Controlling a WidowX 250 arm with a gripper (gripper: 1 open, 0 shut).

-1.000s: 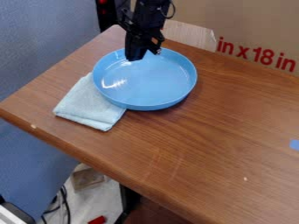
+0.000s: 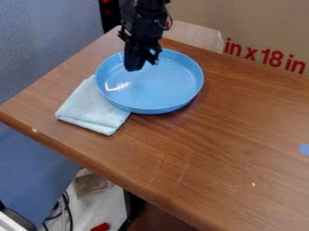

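Note:
A light blue round plate [image 2: 157, 90] lies on the wooden table, partly over a pale folded cloth [image 2: 87, 115] to its lower left. My black gripper [image 2: 137, 61] hangs over the back left part of the plate, its fingertips low near the plate's surface. Whether it is open or shut is hard to see, and so is whether it touches the plate.
The table's right and front are clear bare wood [image 2: 223, 162], with a small blue patch [image 2: 304, 148] at the right edge. Behind stands cardboard [image 2: 259, 27] with printed red letters. A blue padded surface borders the left edge.
My gripper has moved a little to the left and down over the plate. The plate and cloth look unchanged.

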